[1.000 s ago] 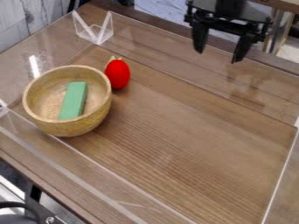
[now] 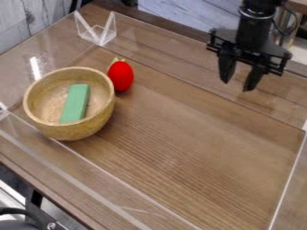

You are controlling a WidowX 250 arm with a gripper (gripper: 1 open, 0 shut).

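The black robot gripper (image 2: 239, 67) hangs at the upper right over the bare tabletop, its two fingers apart. At the left, a round wooden bowl (image 2: 99, 115) holds a green block (image 2: 74, 102). A red object (image 2: 121, 75), rounded with a small pale top, lies just beyond the bowl's upper right side.
A clear plastic holder (image 2: 97, 28) stands near the top left edge. The middle, front and right of the wooden table (image 2: 180, 157) are clear.
The gripper has moved right and somewhat downward in the view over the last second. The bowl, green block and red object have not moved.
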